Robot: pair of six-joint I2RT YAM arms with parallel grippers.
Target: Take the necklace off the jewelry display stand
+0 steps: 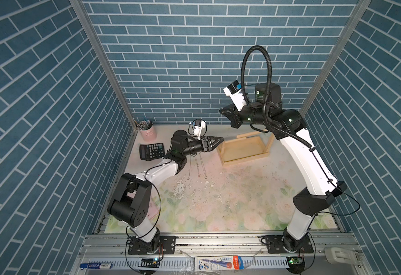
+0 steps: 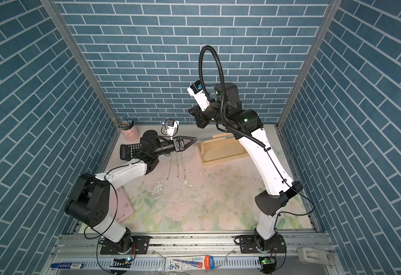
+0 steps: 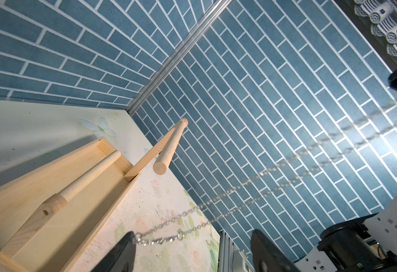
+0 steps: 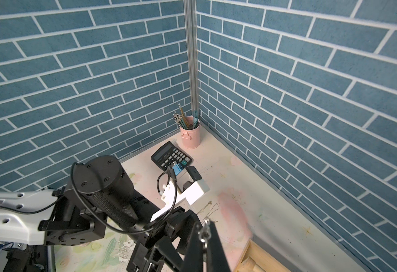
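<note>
High over the table's back, my right gripper is shut on a thin silver necklace. In the left wrist view this necklace (image 3: 262, 174) slants as two strands from upper right down to the left gripper's near finger. My left gripper is part open, its fingers apart; the chain's lower end with shiny beads overlaps one finger, and I cannot tell whether they touch. The wooden display stand (image 1: 244, 150) has a shallow tray, a peg (image 3: 89, 174) lying across it and a raised bar (image 3: 171, 145) at one side.
Several other thin necklaces (image 1: 198, 167) lie on the table below the left gripper. A black calculator (image 1: 152, 151) and a pink pen cup (image 1: 148, 133) stand at the back left. The table's front middle is mostly clear.
</note>
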